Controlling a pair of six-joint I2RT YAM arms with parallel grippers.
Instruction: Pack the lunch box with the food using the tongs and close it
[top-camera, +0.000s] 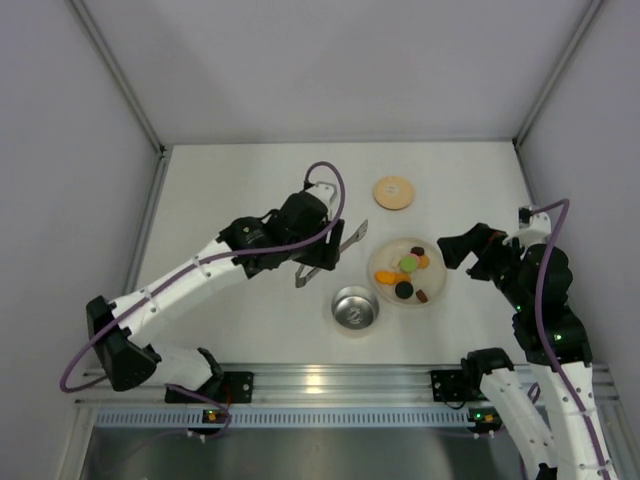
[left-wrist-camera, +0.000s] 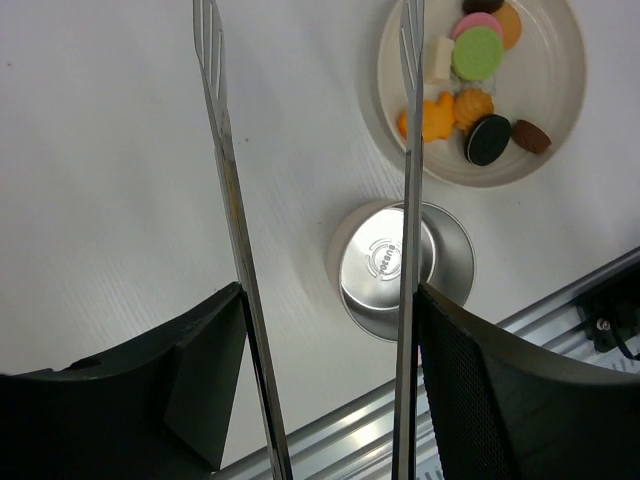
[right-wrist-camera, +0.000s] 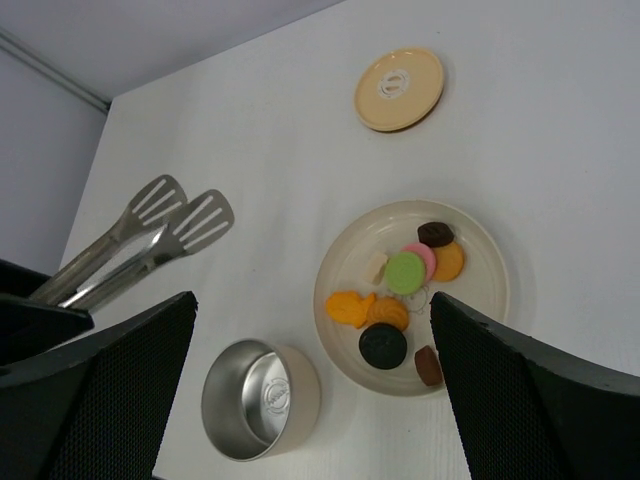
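A plate (top-camera: 433, 286) holds food pieces: green (right-wrist-camera: 404, 273) and pink rounds, orange pieces, dark and brown pieces, a pale cube. A steel cup (top-camera: 355, 308) stands left-below it. A round beige lid (top-camera: 393, 193) lies at the back. My left gripper, fitted with long slotted metal tongs, is part open with nothing visible between, above the table beside plate and cup. My right gripper (top-camera: 460, 245) hangs right of the plate; in its own view two dark fingers stand apart, empty.
The table's left area is clear. Metal rails run along the front edge (top-camera: 330, 380), and walls enclose the sides and back.
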